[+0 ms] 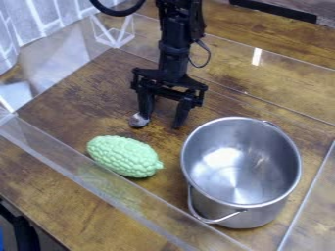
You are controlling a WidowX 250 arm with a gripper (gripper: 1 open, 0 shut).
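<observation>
The black gripper (163,114) hangs low over the wooden floor of the tray, its fingers pointing down near a small silver spoon-like object (139,121) at its left finger. Whether it holds that object, or how far its fingers are open, is unclear. A green bumpy toy (123,155), shaped like a corn cob or vegetable, lies at lower left. A large steel pot (240,162) stands at lower right.
The wooden surface (72,108) is clear to the left and to the upper right of the gripper. Transparent walls run along the tray's edges.
</observation>
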